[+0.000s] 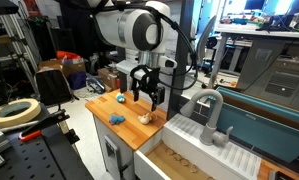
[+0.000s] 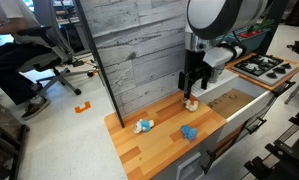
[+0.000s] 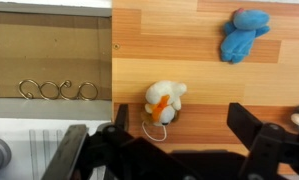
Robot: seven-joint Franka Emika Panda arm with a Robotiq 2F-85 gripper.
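Between the spread fingers of my gripper in the wrist view lies a small white and orange plush toy (image 3: pixel 164 101), with a thin white loop at its lower end. The gripper stands open above it, not touching it as far as shows. In exterior view 1 the same toy (image 1: pixel 145 118) lies on the wooden counter, just below the fingers. A blue toy (image 3: pixel 244 35) lies apart from it, towards the counter's front edge. A third small toy (image 2: pixel 143 126), pale with some blue and orange, is farther along the counter.
An open drawer (image 1: pixel 143 164) with several small things inside sticks out beside the counter. Next to the counter is a white sink (image 1: pixel 221 150) with a tall grey faucet (image 1: pixel 204 96). Bare wood (image 2: pixel 161 143) lies between the toys.
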